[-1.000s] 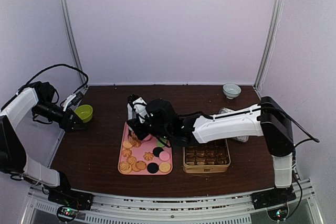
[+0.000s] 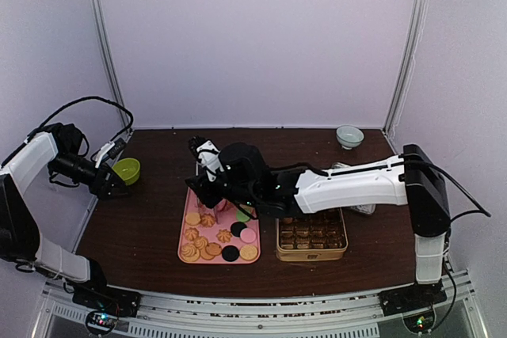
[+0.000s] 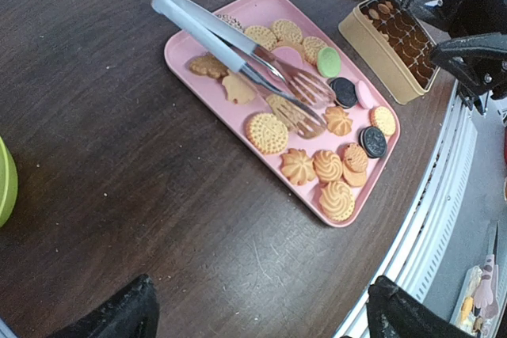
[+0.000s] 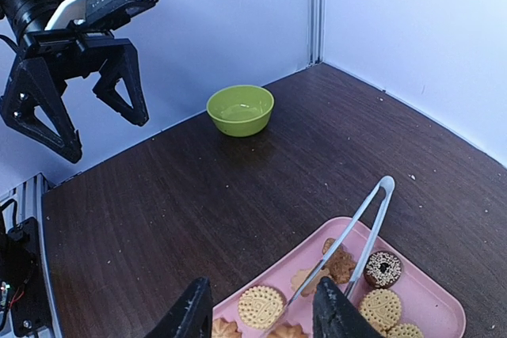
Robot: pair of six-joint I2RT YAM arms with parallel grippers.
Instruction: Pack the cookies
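Note:
A pink tray [image 2: 186, 231] full of assorted cookies [image 3: 269, 132] sits in the middle of the table. Grey-handled metal tongs [image 3: 214, 29] with fork-shaped ends rest slantwise over the tray's cookies. My right gripper hovers over the tray with its fingers [image 4: 194, 306] apart. In the left wrist view a gap separates that right gripper from the tongs, and nothing shows between its fingers. The beige box [image 2: 310, 254] with a brown compartmented insert stands right of the tray. My left gripper is open and empty, well left of the tray.
Near the left gripper stands a green bowl [image 4: 240, 112]. A pale bowl [image 2: 349, 137] sits at the back right, and a clear lid [image 2: 363, 209] lies partly hidden behind the right arm. The table between green bowl and tray is clear.
The tongs beside the right gripper have shifted; about a second ago their handle showed more plainly at its left. The right arm has moved only slightly. The left arm is still.

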